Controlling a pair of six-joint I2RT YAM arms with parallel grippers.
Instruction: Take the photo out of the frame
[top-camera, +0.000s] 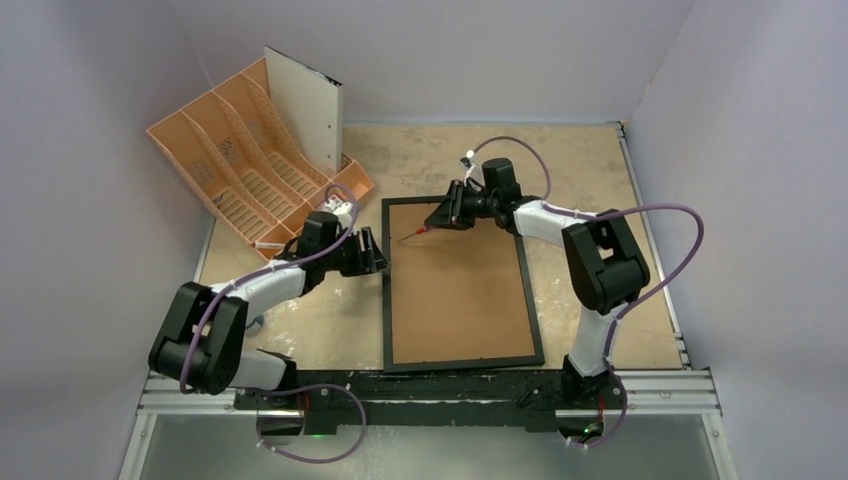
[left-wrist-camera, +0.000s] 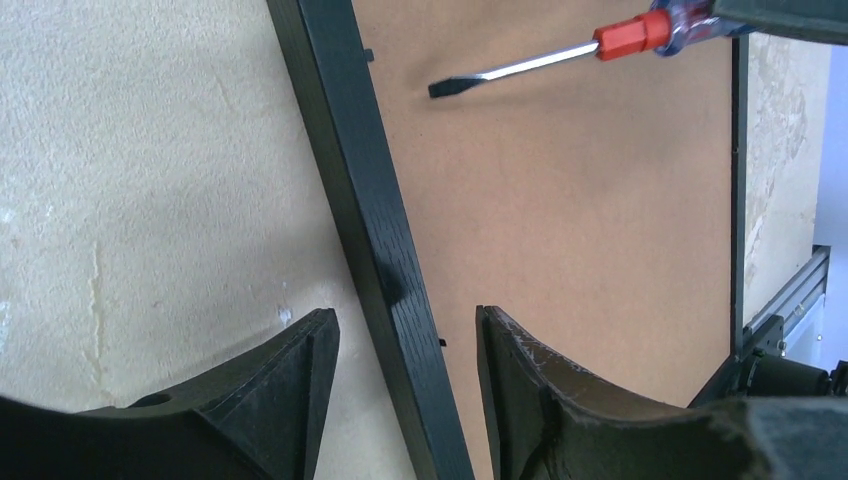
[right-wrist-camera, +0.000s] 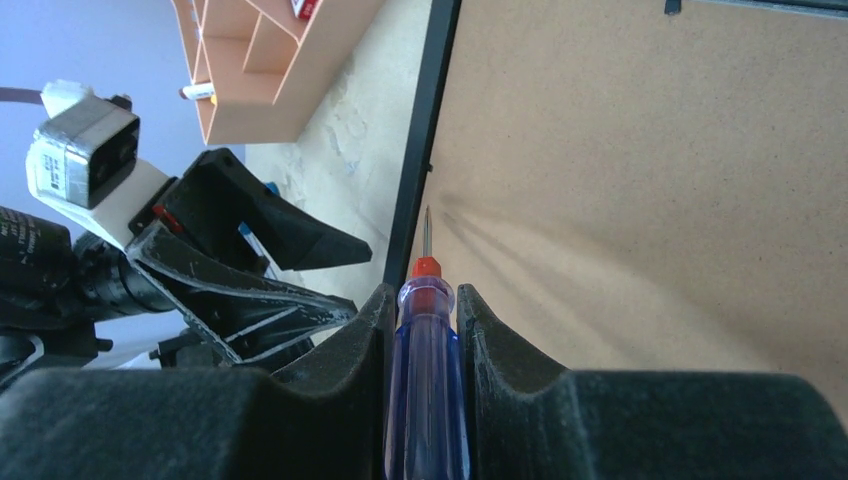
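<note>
A black-edged frame (top-camera: 387, 310) lies face down on the table, its brown backing board (top-camera: 460, 300) showing; any photo is hidden beneath it. Small dark tabs (left-wrist-camera: 369, 55) stick out from the frame's inner edge over the board. My right gripper is shut on a screwdriver with a clear blue handle (right-wrist-camera: 428, 385) and red collar. The screwdriver's flat tip (left-wrist-camera: 455, 87) is above the board, apart from the left rail. My left gripper stands open over that left rail, with its fingers on either side of it in view and nothing held.
An orange compartment organizer (top-camera: 235, 160) with a white folder (top-camera: 305, 110) upright in it stands at the back left. Bare table (top-camera: 580, 200) shows right of the frame. Walls close in at the back and both sides.
</note>
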